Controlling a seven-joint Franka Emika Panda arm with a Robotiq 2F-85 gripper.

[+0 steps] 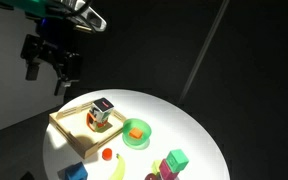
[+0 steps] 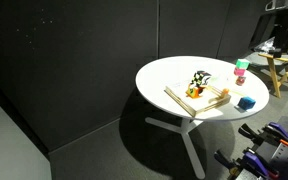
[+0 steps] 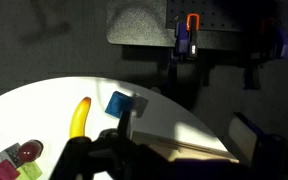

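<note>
My gripper hangs in the air at upper left in exterior view 1, above and to the left of the table. Its fingers are spread wide in the wrist view, with nothing held between them. Below lies a shallow wooden tray holding a dark-and-white item and an orange-red item. Beside the tray sits a green bowl with an orange piece in it. A blue block and a yellow banana rest near the table edge.
The round white table also carries a small red ball, a green cube, a pink block and a dark red ball. A wooden chair stands behind it. The table's far right is mostly bare.
</note>
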